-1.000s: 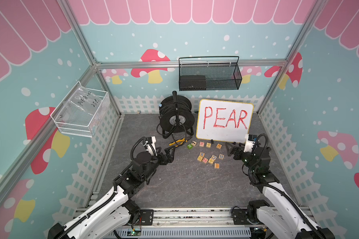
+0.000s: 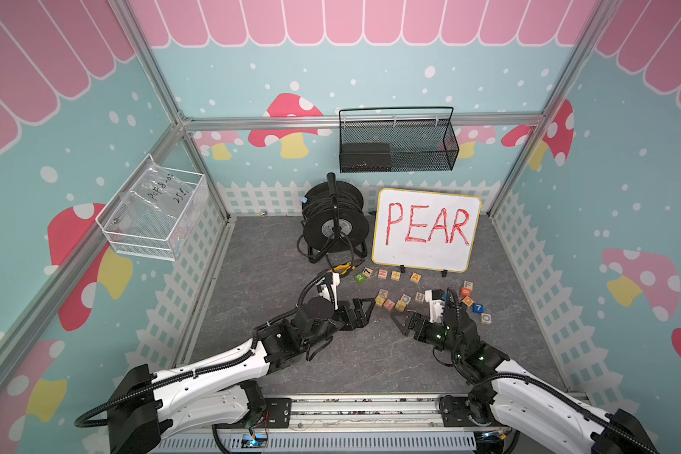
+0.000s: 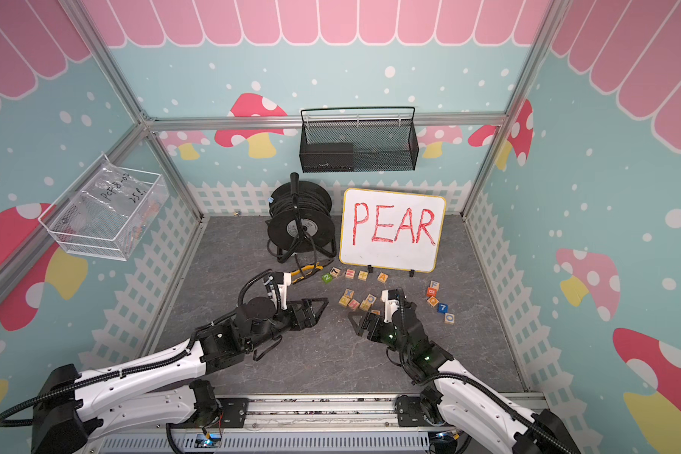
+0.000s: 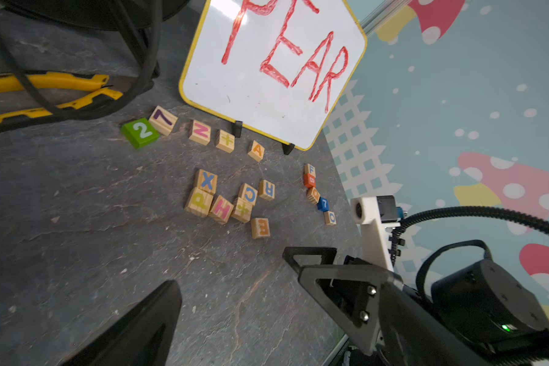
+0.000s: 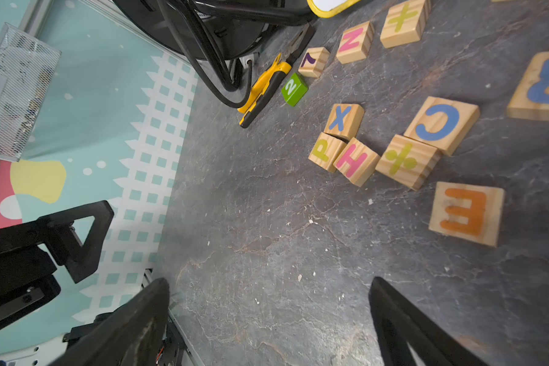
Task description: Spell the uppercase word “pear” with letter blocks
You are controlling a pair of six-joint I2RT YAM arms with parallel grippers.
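Note:
Lettered blocks lie scattered on the grey floor, not in a row as a word. The yellow-green P block (image 5: pixel 325 151) touches the X and H blocks. The orange E block (image 5: pixel 468 213) lies alone nearer the front. The R block (image 4: pixel 266 189) sits right of the C block, and the A block (image 4: pixel 256 150) is farther back, under the whiteboard (image 2: pixel 426 229) reading PEAR in red. My left gripper (image 2: pixel 366 311) stands open and empty left of and in front of the cluster. Open and empty too, my right gripper (image 2: pixel 401 324) hangs near the E block, hiding it in the top left view.
A cable reel (image 2: pixel 334 219) and yellow-handled pliers (image 5: pixel 267 87) stand back left. The green 2 block (image 5: pixel 294 89) lies by the pliers. Several blocks, including a blue 7 block (image 3: pixel 442 308), line the right side. Front floor is clear; both grippers are close together.
My left gripper has swung right, toward the block cluster. My right gripper has moved left and frontward, now covering the E block and uncovering the blocks along the right side. No block has visibly moved.

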